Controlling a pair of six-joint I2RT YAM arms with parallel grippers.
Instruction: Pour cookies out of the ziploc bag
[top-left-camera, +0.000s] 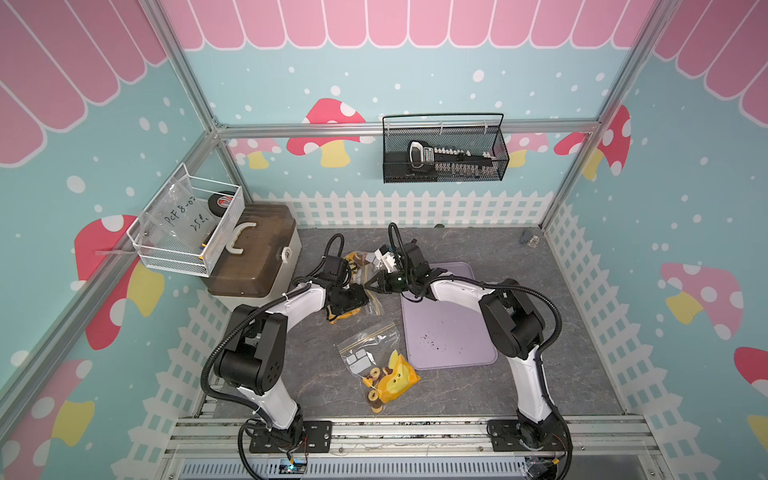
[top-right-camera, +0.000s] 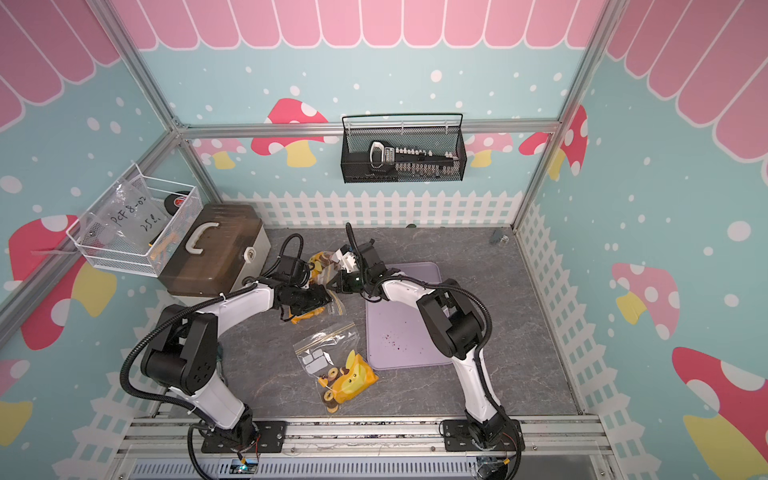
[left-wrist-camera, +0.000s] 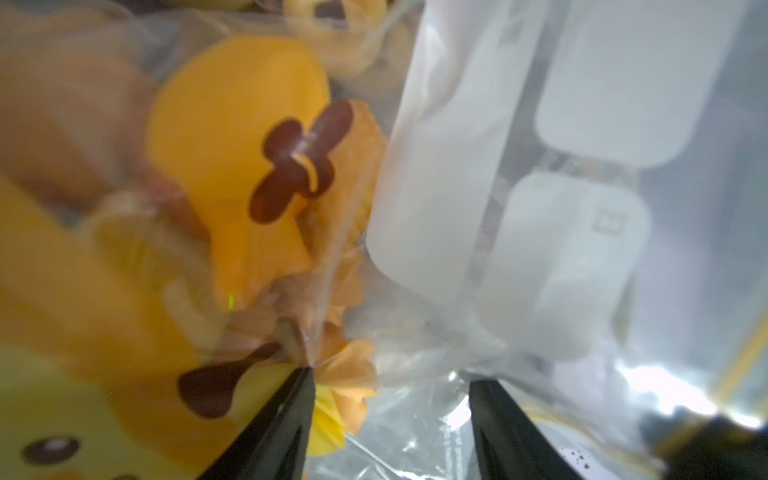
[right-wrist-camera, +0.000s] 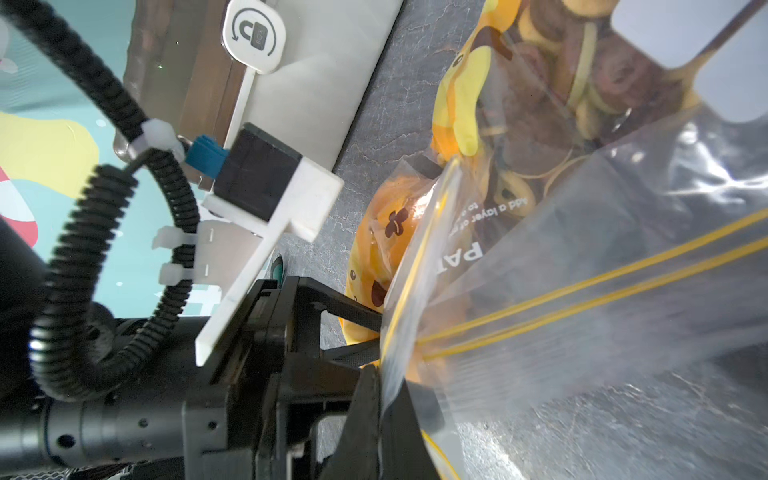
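A clear ziploc bag (right-wrist-camera: 544, 320) with yellow zip lines holds ring cookies and orange animal-print packaging. In the right wrist view, my right gripper is shut on the bag's edge beside the zip, with the thin film visible between its fingers. My left gripper is part open at the bag; clear film lies across the space in front of its fingertips, and I cannot tell whether any lies between them. White label patches (left-wrist-camera: 568, 248) show through the plastic. From above, both arms largely cover this bag. A lilac tray (top-left-camera: 452, 336) lies to the right, scattered with dark crumbs.
A second ziploc bag (top-left-camera: 372, 348) with cookies and a yellow pack lies flat near the front, left of the tray. A brown-lidded box (top-left-camera: 248, 248) stands at the left. Open grey table (top-left-camera: 552, 320) lies right of the tray.
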